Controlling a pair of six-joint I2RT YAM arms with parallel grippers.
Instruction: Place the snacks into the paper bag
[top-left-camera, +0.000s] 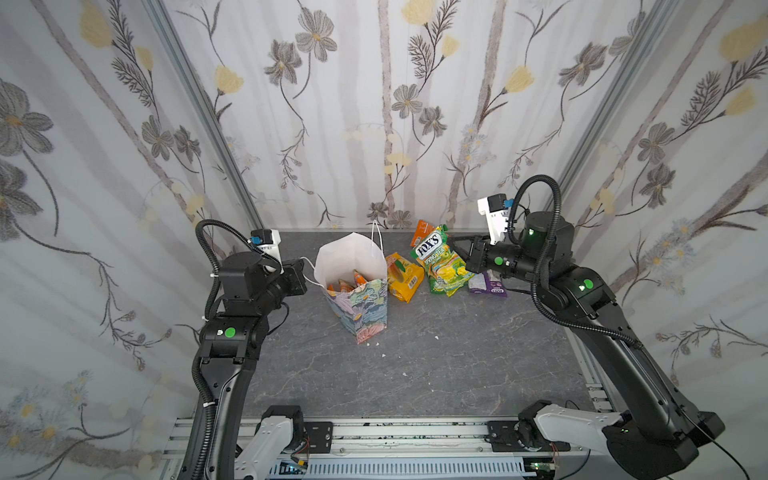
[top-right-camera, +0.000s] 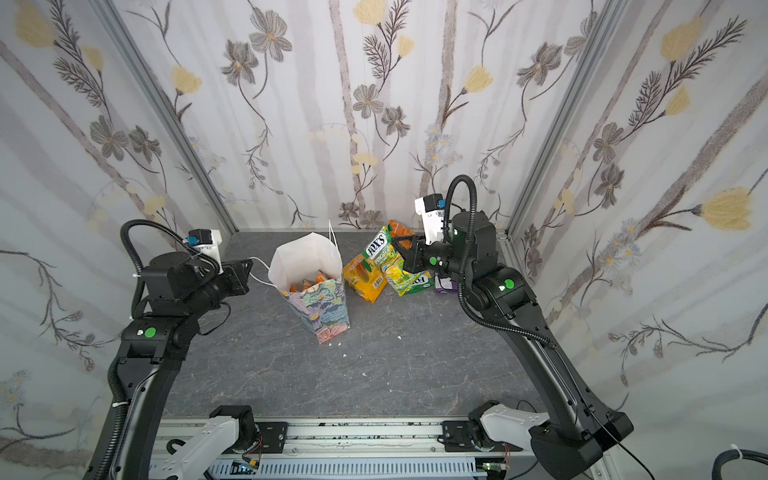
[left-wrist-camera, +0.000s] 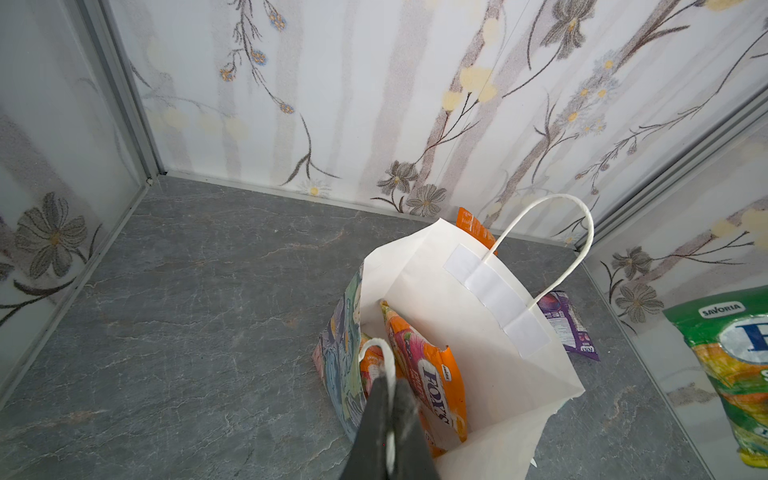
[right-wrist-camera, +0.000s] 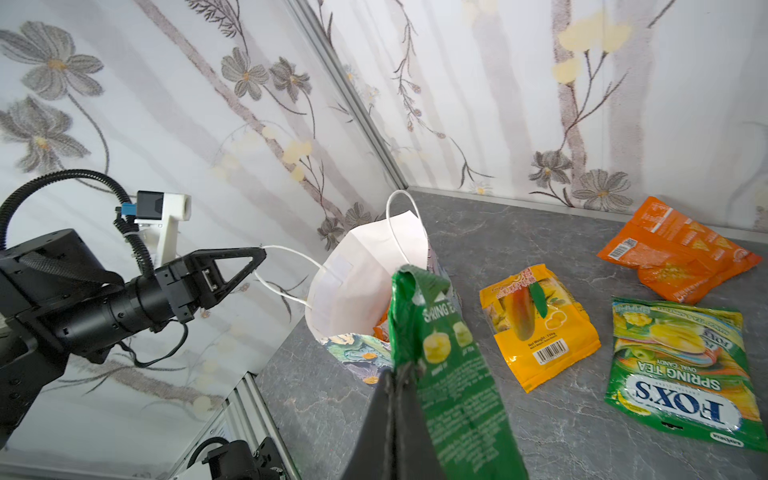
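The paper bag (top-left-camera: 357, 310) stands upright and open-topped, several orange packs (left-wrist-camera: 428, 368) inside. My left gripper is shut on one white bag handle; in the right wrist view that handle stretches from its fingertips to the bag rim. My right gripper is shut on the edge of a green FOX'S pack (right-wrist-camera: 464, 392), which hangs above the table, right of the bag. On the table lie another green FOX'S pack (right-wrist-camera: 684, 372), a yellow mango pack (right-wrist-camera: 537, 326), an orange pack (right-wrist-camera: 676, 252) and a purple pack (left-wrist-camera: 566, 324).
The bag's far handle (left-wrist-camera: 588, 232) arches up free above the rim. White crumbs lie in front of the bag. The front half of the grey table (top-left-camera: 448, 360) is clear. The patterned back wall (top-left-camera: 400, 160) rises close behind the snacks.
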